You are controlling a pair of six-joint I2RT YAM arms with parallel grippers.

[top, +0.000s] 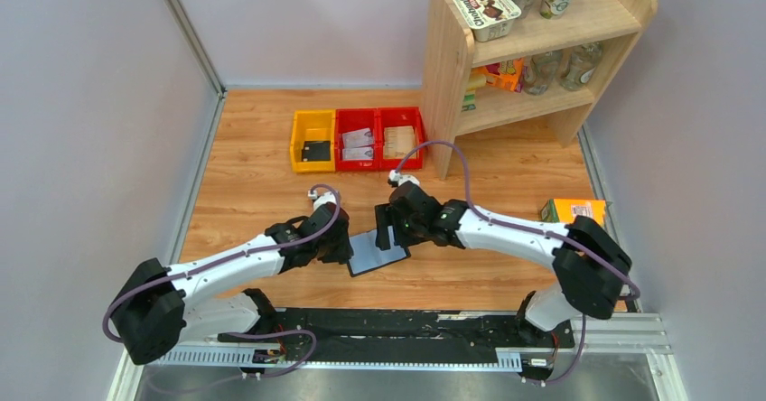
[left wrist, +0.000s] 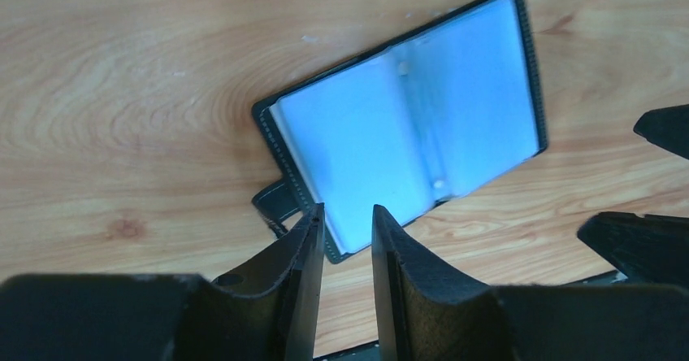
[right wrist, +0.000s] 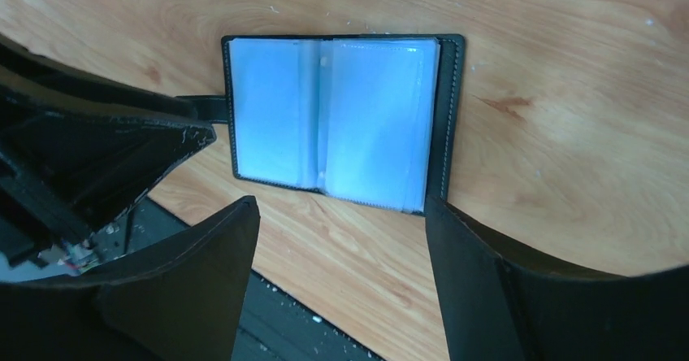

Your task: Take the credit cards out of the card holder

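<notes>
The card holder (top: 377,254) lies spread flat on the table, with a dark stitched border and pale bluish clear sleeves. Its strap (left wrist: 278,202) sticks out on the left side. No separate card can be told apart inside the sleeves (right wrist: 376,121). My left gripper is over the holder's left edge, open, a narrow empty gap between its fingers. Wider open, my right gripper is above the holder from the right, nothing between its fingers. Both arms cover parts of the holder in the top view.
Behind the holder stand a yellow bin (top: 313,116) with a dark item and two red bins (top: 379,119) holding pale items. A wooden shelf (top: 444,85) is at the back right, an orange box (top: 575,209) at the right. The two grippers are close together.
</notes>
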